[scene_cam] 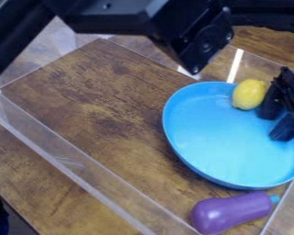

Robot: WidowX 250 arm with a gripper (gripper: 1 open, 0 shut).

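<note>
A blue plate (223,147) lies at the right of the wooden surface. On its back part sits a yellow round object (249,93), with my black gripper (278,110) at its right side, over the plate's edge. The gripper's fingers are dark and partly cropped by the right edge, so I cannot tell how far apart they stand or whether anything is between them.
A purple eggplant-like object (226,210) lies in front of the plate. Clear plastic walls (88,179) border the wooden surface (88,101). The left part of the wood is bare. A dark arm spans the top.
</note>
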